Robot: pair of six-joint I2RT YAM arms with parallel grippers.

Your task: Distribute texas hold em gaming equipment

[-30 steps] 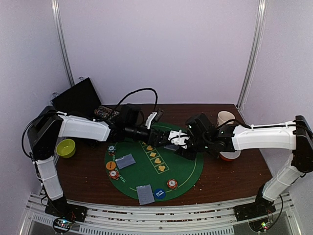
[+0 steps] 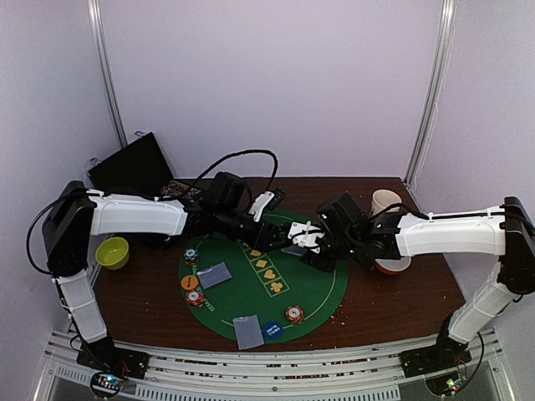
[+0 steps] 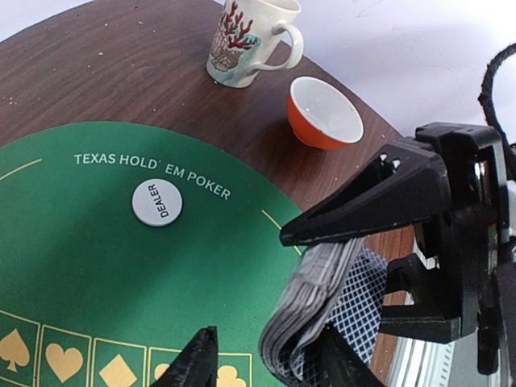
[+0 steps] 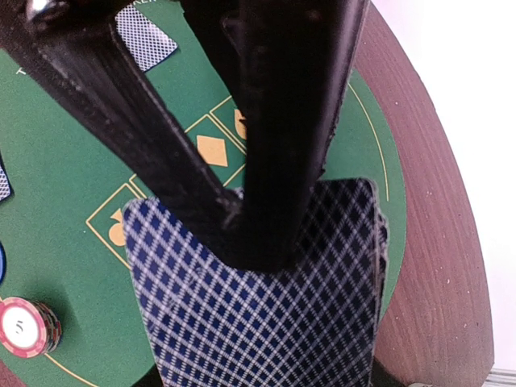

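Observation:
My right gripper is shut on a deck of cards (image 4: 242,322) with a dark blue checked back, held above the green poker mat (image 3: 89,242). At the deck, my left gripper stands part open. In the left wrist view the deck's curved edge lies between its fingers, nearer the right one. From the right wrist view, the left fingers (image 4: 266,218) cross the deck's face; whether they grip any card is hidden. Face-down cards (image 2: 214,274) and more cards (image 2: 248,332) lie on the mat. A white dealer button (image 3: 157,201) rests there too.
Chip stacks (image 2: 294,314), an orange button (image 2: 191,282) and a blue button (image 2: 272,331) sit around the mat. A mug (image 3: 246,48) and an orange bowl (image 3: 310,129) stand beyond it. At left are a green bowl (image 2: 113,253) and an open black case (image 2: 132,167).
My left gripper has moved slightly right toward the deck over the last second. The right arm and the things on the mat look still.

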